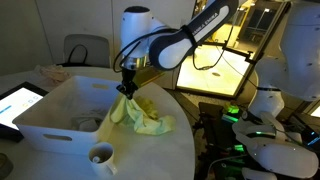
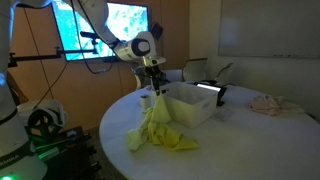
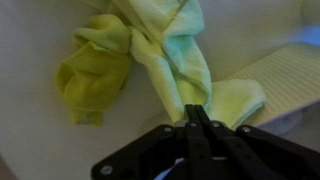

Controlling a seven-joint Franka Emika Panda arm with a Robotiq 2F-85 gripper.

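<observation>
A pale yellow-green cloth lies crumpled on the table beside the white box. One part of it rises to a peak at my gripper, which is above the table near the box's right side. In the second exterior view the raised cloth hangs below my gripper, while more of it spreads over the table. The wrist view shows the dark fingers close together, with cloth running up to their tips. My gripper is shut on the cloth; the exact pinch is hard to make out.
A white mug stands in front of the box. Grey material lies inside the box, whose top is open. A screen stands at the far left. A pinkish cloth lies on the table's right part in the second exterior view.
</observation>
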